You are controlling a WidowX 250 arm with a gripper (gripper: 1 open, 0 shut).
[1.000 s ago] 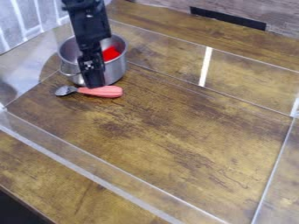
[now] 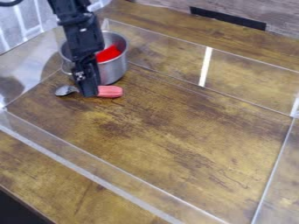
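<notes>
My black gripper (image 2: pixel 86 86) reaches down from the top left, its fingertips low beside a metal pot (image 2: pixel 114 66) with a red object (image 2: pixel 108 53) inside. A spoon with a pink handle (image 2: pixel 110 91) and a metal head (image 2: pixel 65 91) lies on the wooden table in front of the pot, at my fingertips. Whether the fingers are on the spoon, and how far they are open, is too small to tell.
The wooden table (image 2: pixel 187 149) is clear to the right and toward the front. Translucent strips and a white line (image 2: pixel 205 66) cross its surface. Clear edging runs along the left.
My gripper has moved lower, down to the spoon in front of the pot. The spoon and pot are in about the same place.
</notes>
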